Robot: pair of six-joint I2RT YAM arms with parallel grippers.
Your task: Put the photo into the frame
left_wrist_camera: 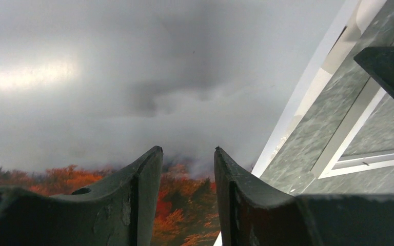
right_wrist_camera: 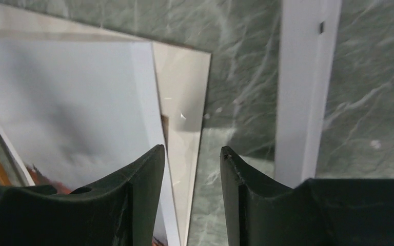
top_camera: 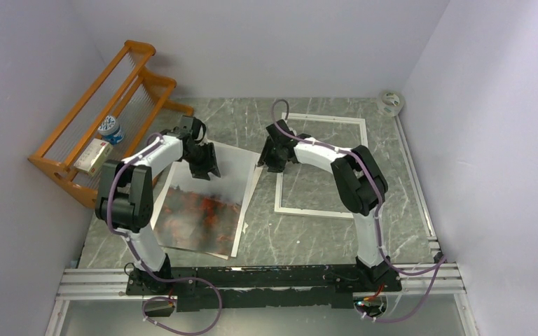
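Note:
The photo [top_camera: 203,213], with pale sky and orange trees, lies over a light backing board [right_wrist_camera: 184,102] on the left of the table. In the left wrist view its sky [left_wrist_camera: 133,56] fills most of the picture. Above the photo hovers my left gripper, part open, with nothing between its fingers. My right gripper is also part open and empty, above the board's right edge beside the photo. To the right, the empty white frame [top_camera: 315,211] lies flat; the right arm hides part of its left side and middle.
A wooden rack [top_camera: 132,80] holding a blue-and-white tub [top_camera: 111,129] and a small box [top_camera: 93,156] stands at the left. A tape roll [top_camera: 390,103] sits at the back right. The table front between photo and frame is clear.

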